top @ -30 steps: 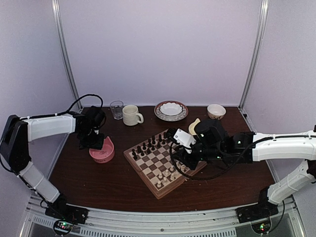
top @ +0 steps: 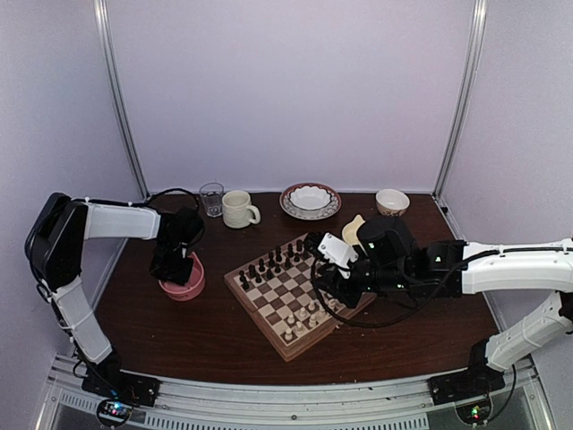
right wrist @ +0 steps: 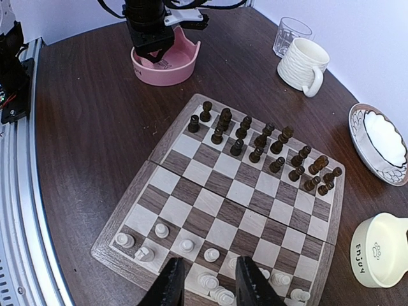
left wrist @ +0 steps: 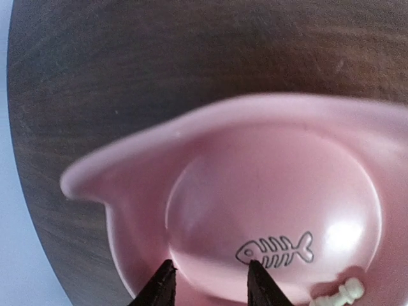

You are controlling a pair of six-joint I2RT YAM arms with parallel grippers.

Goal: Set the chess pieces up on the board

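Observation:
The chessboard holds dark pieces along the far side and white pieces along the near side. A pink bowl stands left of it, with a white piece on its floor beside a fish drawing. My left gripper is down over that bowl, fingers apart with nothing between them, the piece to their right. My right gripper hangs open over the white end of the board, white pieces below it.
A glass, a mug, stacked plates and a small bowl line the back. A cream container stands right of the board. The table's front left is clear.
My left arm has moved right and down into the pink bowl. The right arm has shifted very slightly.

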